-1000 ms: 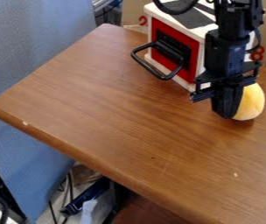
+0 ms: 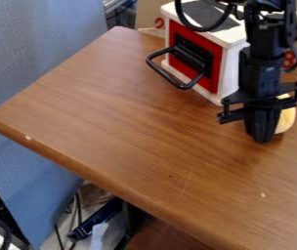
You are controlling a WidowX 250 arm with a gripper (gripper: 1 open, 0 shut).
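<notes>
My black gripper (image 2: 261,125) hangs at the right of the table, in front of a yellow rounded object (image 2: 285,115), most of which is hidden behind it. Whether the fingers are shut on that object I cannot tell. Behind and left of the gripper stands a white and red box (image 2: 191,61) with a black handle sticking out toward the table's left.
The wooden table (image 2: 125,137) is clear across its middle and left. Its left edge borders a blue padded surface (image 2: 40,88). Cardboard with red lettering is at the back. Cables and bags lie below the near-left edge.
My gripper has moved a little right and downward in view, covering more of the yellow object. The box looks unchanged.
</notes>
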